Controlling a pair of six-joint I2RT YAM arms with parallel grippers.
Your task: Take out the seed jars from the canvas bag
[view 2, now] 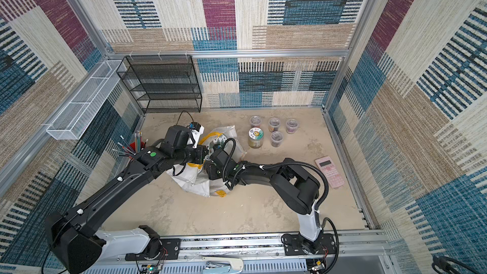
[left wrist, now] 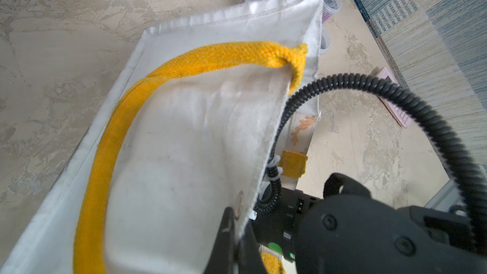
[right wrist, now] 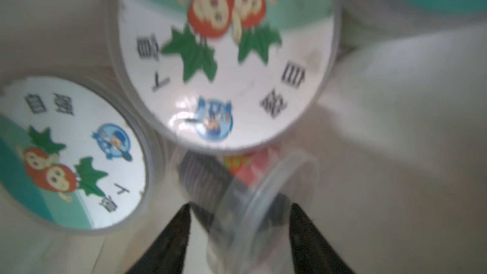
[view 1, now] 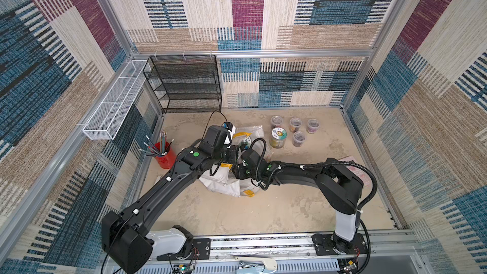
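The white canvas bag [view 1: 220,185] with yellow handles lies in the middle of the table. My left gripper is shut on the bag's edge, which runs between its fingertips. Inside the bag, the right wrist view shows jars with printed lids [right wrist: 218,116], and a clear seed jar [right wrist: 253,213] with dark contents lying tilted. My right gripper is part open, with a finger on each side of this clear jar. That view is blurred, so I cannot tell whether they touch it. Small clear seed jars [view 1: 298,138] stand on the table at the back right.
A larger jar with a printed lid [view 1: 278,134] stands right of the bag. A red pen cup [view 1: 166,159] is at the left, a black wire rack [view 1: 183,83] at the back. A pink calculator [view 2: 329,171] lies far right. The front table is clear.
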